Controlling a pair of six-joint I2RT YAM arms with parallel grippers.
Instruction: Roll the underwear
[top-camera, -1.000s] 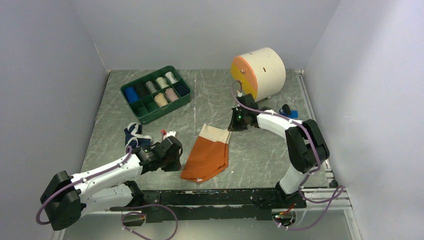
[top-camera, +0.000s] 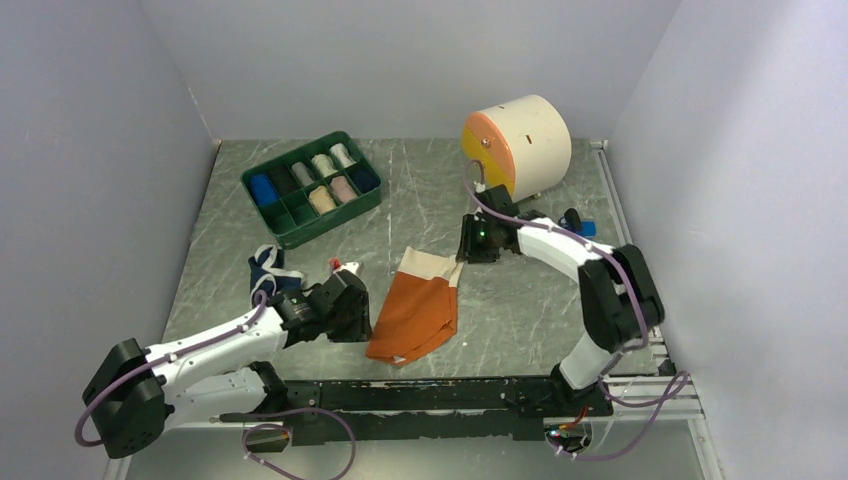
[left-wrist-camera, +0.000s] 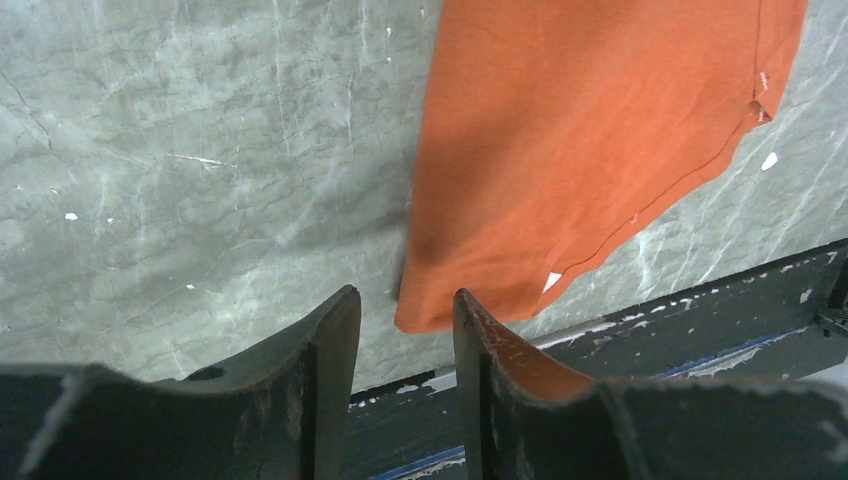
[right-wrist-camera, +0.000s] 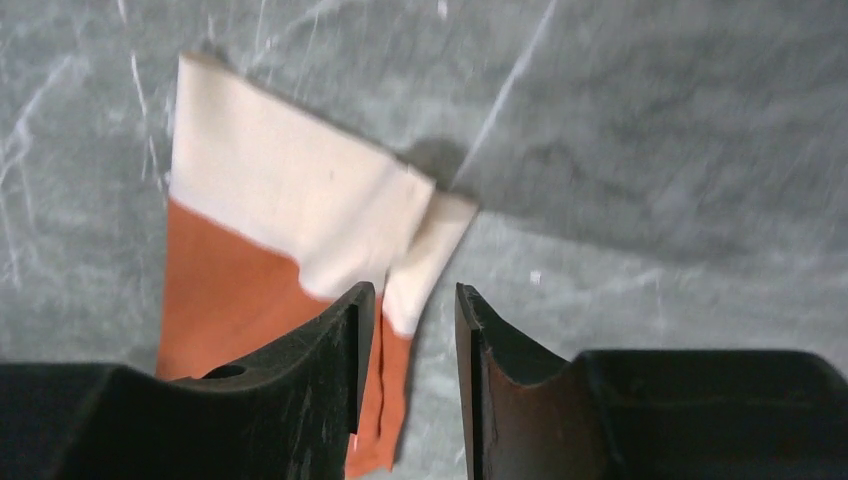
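The underwear lies folded on the table, with an orange body (top-camera: 412, 312) and a cream waistband (top-camera: 427, 264) at its far end. In the left wrist view its orange near-left corner (left-wrist-camera: 430, 300) shows below and between the fingers of my left gripper, which stands open; nothing is visibly clamped. At the waistband's right end, my right gripper is open too. There, a flap of the cream band (right-wrist-camera: 365, 220) overlaps a narrower layer (right-wrist-camera: 435, 255) that sticks out to the right. Part of the cloth is hidden behind the right gripper's left finger.
A green divided box (top-camera: 293, 238) holding several rolled cloths stands at the back left. Navy cloth (top-camera: 272, 268) lies beside my left arm. A white drum (top-camera: 530, 145) stands at the back right, with a blue item (top-camera: 588, 229) near it. Table right of the underwear is clear.
Both grippers' fingers have spread apart. The left gripper and the cloth's near-left corner have shifted slightly right. The waistband's right end now shows a crease; the right arm has moved a little.
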